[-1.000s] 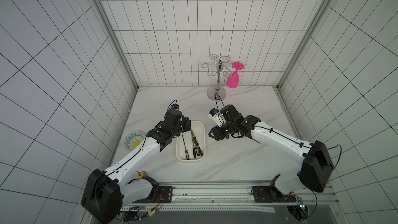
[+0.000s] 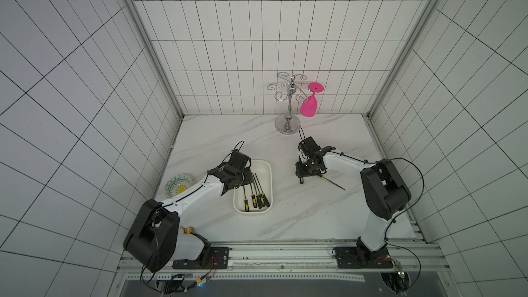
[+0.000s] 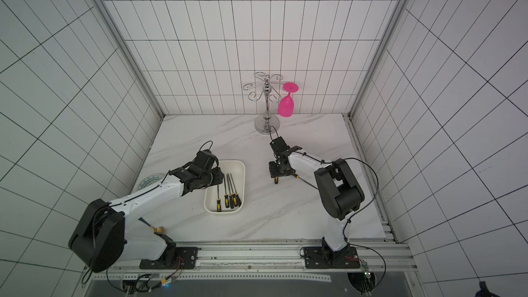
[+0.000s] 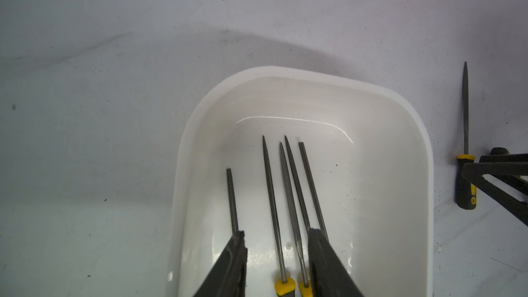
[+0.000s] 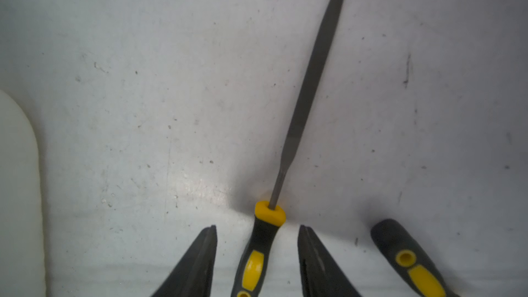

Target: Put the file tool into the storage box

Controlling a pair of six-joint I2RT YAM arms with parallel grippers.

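Observation:
The white storage box [image 2: 266,167] holds several files with black-and-yellow handles [image 2: 254,200]; my left gripper hangs over it, part open, with nothing clearly held between its fingers. Right of the box, two more files lie on the table. My right gripper is over the nearer one, whose handle [image 5: 267,215] lies between and below its open fingers, blade pointing away. The other file's handle [image 5: 401,250] lies to its right.
A chrome stand [image 2: 287,123] with a pink goblet [image 2: 309,107] stands at the back. A patterned plate [image 2: 177,186] is left of the box. The back left and front right of the table are clear.
My right gripper has shifted right and settled over the files beside the box. My left gripper has moved well down over the box, and the files inside show in a different arrangement.

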